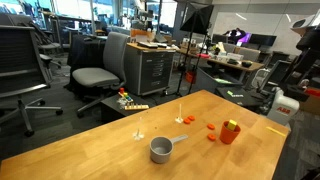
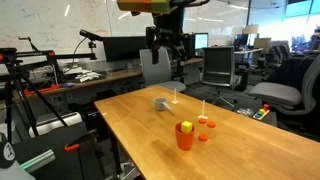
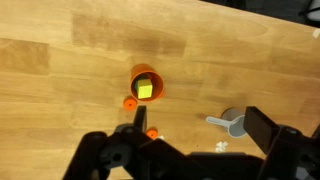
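Note:
An orange cup (image 2: pixel 184 141) stands upright on the wooden table, with a yellow block (image 2: pixel 187 127) in it. From above, in the wrist view, the block (image 3: pixel 145 89) shows inside the cup's round rim. A grey pot with a handle (image 1: pixel 161 150) sits apart from the cup; the wrist view has this pot (image 3: pixel 235 123) at lower right. High over the table, my gripper is open, its dark fingers spread wide with nothing held. Nothing touches the fingers.
Several small orange pieces (image 1: pixel 211 138) lie scattered near the cup. Colourful items (image 1: pixel 130 102) rest at the table's far edge in exterior view 1. Much of the wooden table (image 2: pixel 230 160) is bare. Office chairs (image 1: pixel 97 80) stand beyond it.

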